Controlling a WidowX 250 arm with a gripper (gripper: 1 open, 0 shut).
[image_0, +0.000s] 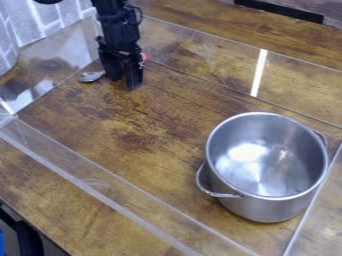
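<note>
My black gripper (127, 68) is low over the wooden table at the upper left, its body dark against the wood. A small silver metal piece (91, 76) lies just left of the gripper, and a small reddish thing (143, 58) shows just behind it; both are partly hidden, and I cannot tell what they are. The fingertips blend into shadow, so whether the fingers are open or shut, or hold anything, is unclear.
A large steel pot (265, 160) with side handles stands at the right. Clear plastic edging borders the work area. The middle and lower left of the wooden table (127, 140) are clear.
</note>
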